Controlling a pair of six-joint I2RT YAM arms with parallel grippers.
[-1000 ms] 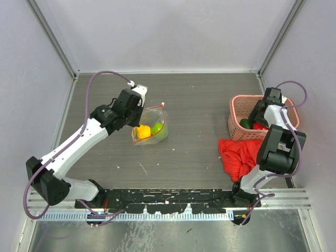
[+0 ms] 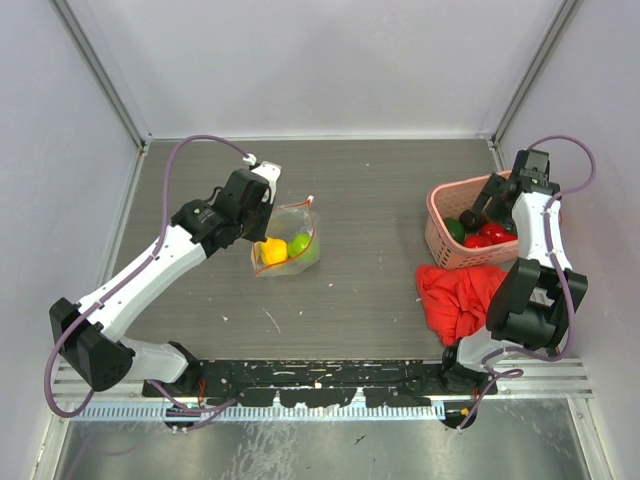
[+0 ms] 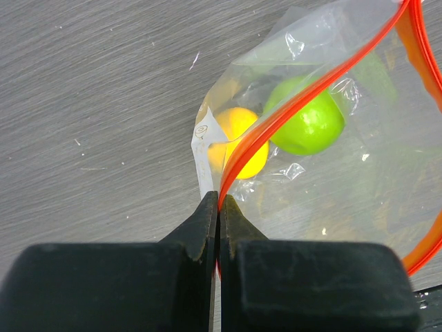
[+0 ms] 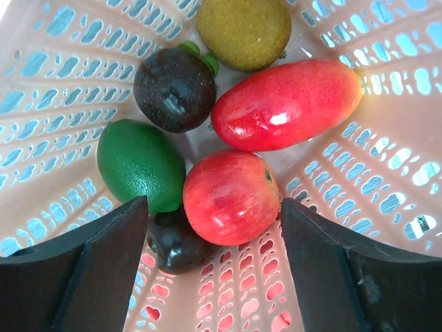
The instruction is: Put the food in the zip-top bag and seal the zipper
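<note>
The clear zip bag (image 2: 306,255) with an orange-red rim stands open on the table, holding a yellow food item (image 2: 273,251) and a green one (image 2: 299,244). My left gripper is shut on the bag's rim, seen pinched between its fingertips in the left wrist view. Over the pink basket (image 2: 441,239) my right gripper stands open. Between and just beyond its fingers lies a round red fruit (image 4: 231,197), not gripped. Around that fruit are a red mango-like fruit (image 4: 286,105), a green avocado-like one (image 4: 141,162), dark round ones (image 4: 175,90) and a brownish-green one (image 4: 244,32).
A crumpled red cloth (image 2: 458,300) lies in front of the basket. The grey table (image 2: 375,220) is bare between bag and basket. The right wall (image 2: 605,230) stands close beside the right arm.
The basket has shifted left on the table, and a dark fruit now shows in it. My right gripper moved slightly within the basket area. The left arm and bag stayed still.
</note>
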